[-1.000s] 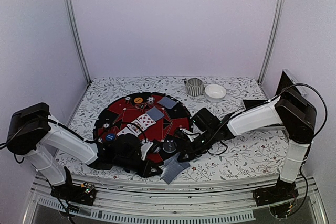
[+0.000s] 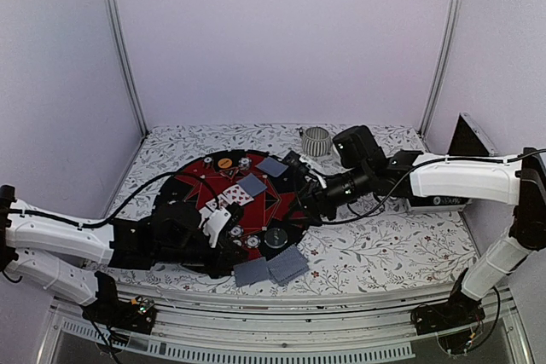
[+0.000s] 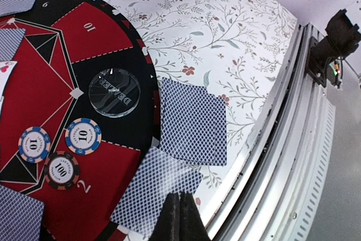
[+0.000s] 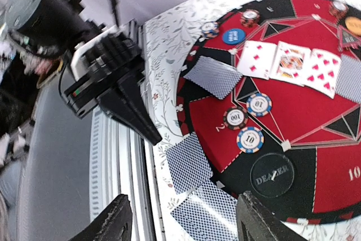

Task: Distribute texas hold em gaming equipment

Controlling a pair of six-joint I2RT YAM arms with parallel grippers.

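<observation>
My left gripper is shut, its fingertips over the edge of a patterned face-down card point(image 3: 155, 187); nothing else shows between them. In the right wrist view a small gap appears between that card and the left fingers. Beside it, two overlapping face-down cards point(image 3: 194, 122) lie at the front edge of the round mat. My right gripper stands open and empty, above the cards and the dealer button point(image 4: 272, 174). On the mat are several chips point(image 4: 250, 139) and three face-up cards point(image 4: 290, 63).
More face-down cards point(image 2: 272, 166) lie on the mat's far side. A ribbed cup point(image 2: 316, 141) stands at the back and a black case point(image 2: 439, 202) at the right. The patterned tabletop point(image 2: 384, 253) right of the mat is mostly bare.
The card that was raised between the arms now lies farther left, beside the other two. My right arm rose up and rightward, its gripper away from the cards; it now covers the white bowl.
</observation>
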